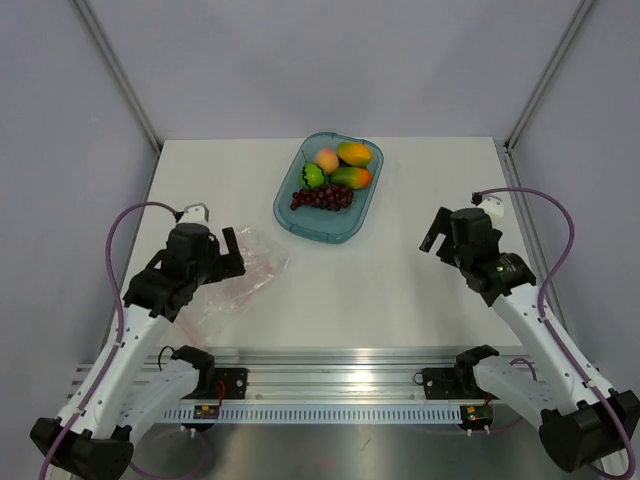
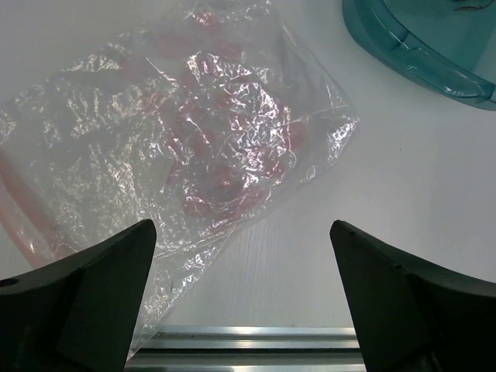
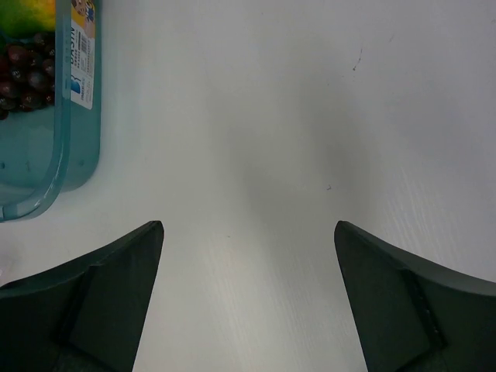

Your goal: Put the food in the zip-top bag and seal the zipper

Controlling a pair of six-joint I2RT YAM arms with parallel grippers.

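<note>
A clear plastic bag with reddish print (image 2: 225, 132) lies flat at the left of the table, and its zipper edge is hard to make out. The teal basket (image 1: 330, 236) at the back middle holds play food: dark grapes (image 1: 322, 196), a green striped fruit (image 1: 312, 175), a peach (image 1: 326, 160), a yellow mango (image 1: 353, 154) and a green-orange mango (image 1: 350, 177). Over the bag's side, my left gripper (image 1: 228, 256) hangs open and empty. My right gripper (image 1: 434, 236) is open too, above bare table right of the basket.
Bare white table (image 1: 370, 290) spreads between the two arms and right of the basket. A metal rail (image 1: 330, 370) runs along the front edge. The basket wall bears a label (image 3: 82, 58).
</note>
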